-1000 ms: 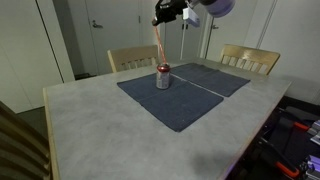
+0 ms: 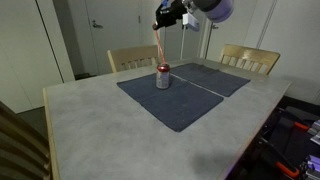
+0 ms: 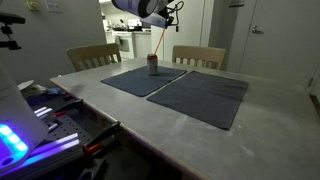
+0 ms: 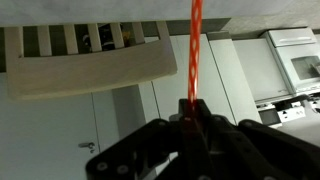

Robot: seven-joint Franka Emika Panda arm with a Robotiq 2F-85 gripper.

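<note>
A thin orange-red straw [image 2: 158, 44] hangs nearly upright below my gripper [image 2: 158, 24], which is shut on its upper part. In the wrist view the straw [image 4: 195, 50] runs from between the dark fingers to the top edge. Beneath it, a small can [image 2: 162, 79] with a reddish top stands upright on a dark mat. In exterior view 2 the straw [image 3: 159, 42] slants down to the top of the can [image 3: 152, 66]. Its lower end meets the can's top there; whether it sits inside the opening, I cannot tell.
The dark mat lies flat on the pale table [image 2: 90, 130], with another mat [image 3: 205, 98] beside it. Much of the table is bare. Wooden chairs [image 2: 133, 57] stand around its edges.
The arm has shifted only very slightly. The straw stays held above the can, and the can and mats have not moved.
</note>
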